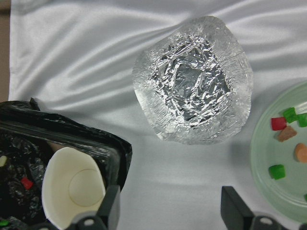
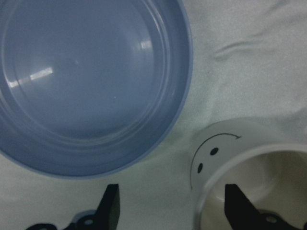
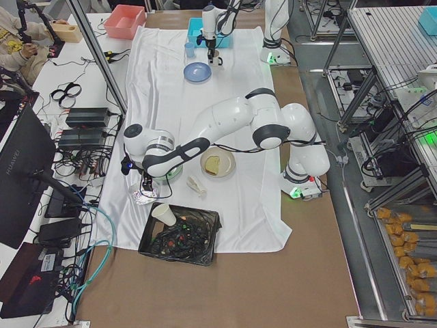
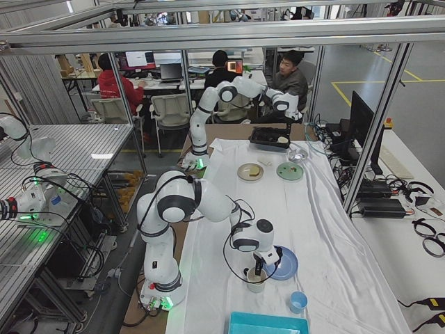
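Note:
My left gripper stands open above the cloth, between a crumpled foil dish (image 1: 192,81) and a white cup (image 1: 69,187) tilted in a black-lined bin (image 1: 110,143). To its right lies a green plate (image 1: 273,191) with several coloured pieces. My right gripper is open at a white mug (image 2: 220,139) with a drawn face, one finger over the mug's opening and the other outside. A blue plate (image 2: 86,96) lies beside the mug.
A tan plate (image 4: 250,172) with a yellow piece lies near the green plate. A blue cup (image 4: 298,301) and a cyan tray (image 4: 268,321) stand near my right arm. The cloth's middle is clear.

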